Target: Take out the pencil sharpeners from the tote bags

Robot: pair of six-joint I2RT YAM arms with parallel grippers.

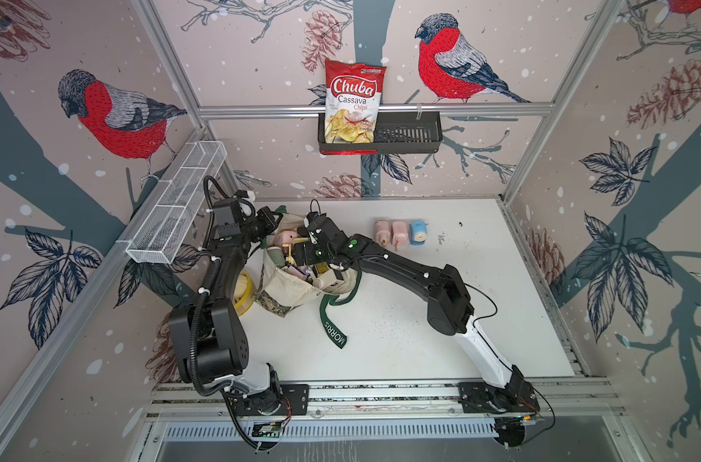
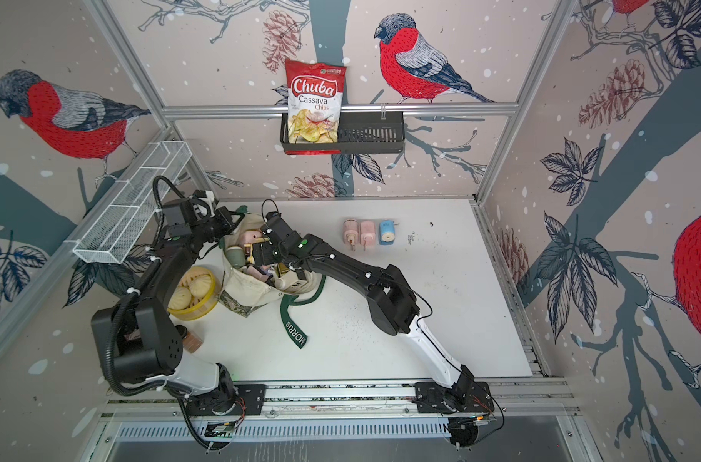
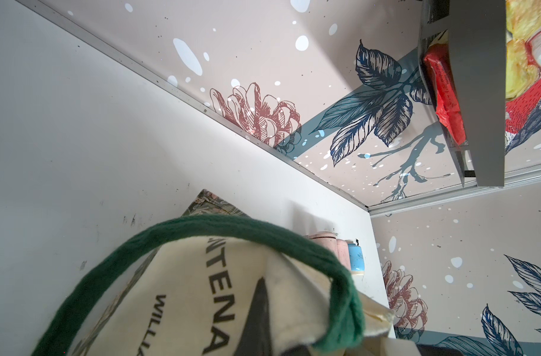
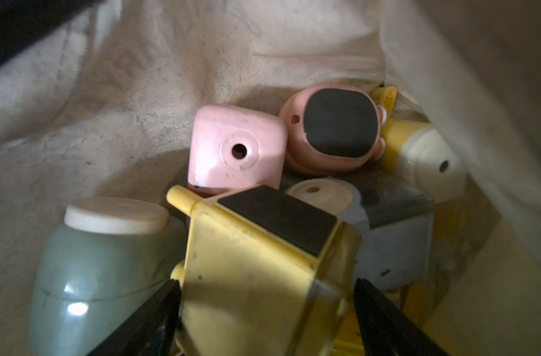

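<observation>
The cream tote bag (image 1: 282,292) with green straps lies open at left centre, full of pencil sharpeners. My left gripper (image 1: 276,218) is shut at its back-left rim; in the left wrist view bag cloth (image 3: 291,296) bunches up beside a dark finger (image 3: 255,323). Inside the bag, my right gripper is open, its fingers on either side of a yellow sharpener (image 4: 240,290). Around that lie a green sharpener (image 4: 98,284), a pink one (image 4: 237,142), a salmon one (image 4: 330,127) and a grey-blue one (image 4: 395,243).
Two pink sharpeners (image 2: 367,231) and a blue one (image 2: 386,231) stand in a row at the back of the table. A yellow steamer-like basket (image 2: 198,310) sits left of the bag. The table's right half (image 1: 481,285) is clear.
</observation>
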